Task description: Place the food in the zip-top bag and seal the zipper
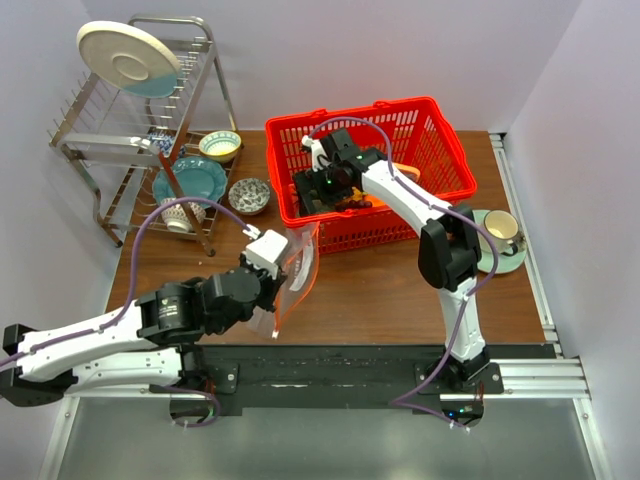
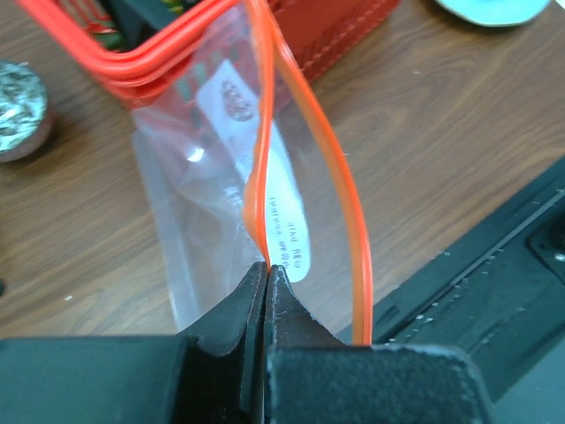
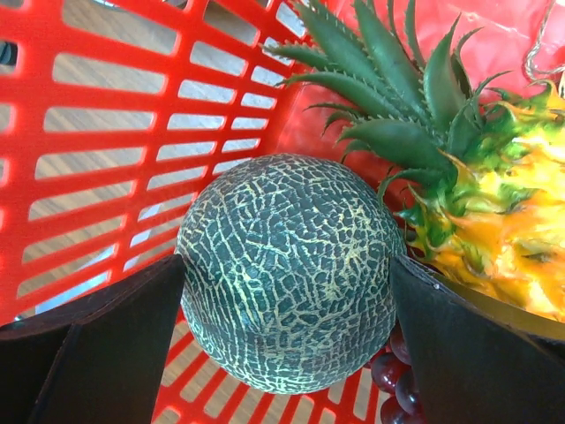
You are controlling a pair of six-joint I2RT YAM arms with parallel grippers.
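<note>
The clear zip top bag (image 2: 212, 177) with an orange zipper hangs from my left gripper, which is shut on its edge, in front of the red basket (image 1: 370, 240). Inside the basket my right gripper is open, its fingers either side of a green netted melon (image 3: 287, 238); whether they touch it is unclear. A pineapple (image 3: 494, 203) with spiky leaves lies beside the melon, and dark red grapes (image 3: 402, 380) show below it.
A steel dish rack (image 1: 130, 150) with plates stands at the left. A patterned bowl (image 1: 248, 196) sits beside the basket. A cup (image 1: 498, 228) on a saucer is at the right. Bare table lies in front of the basket.
</note>
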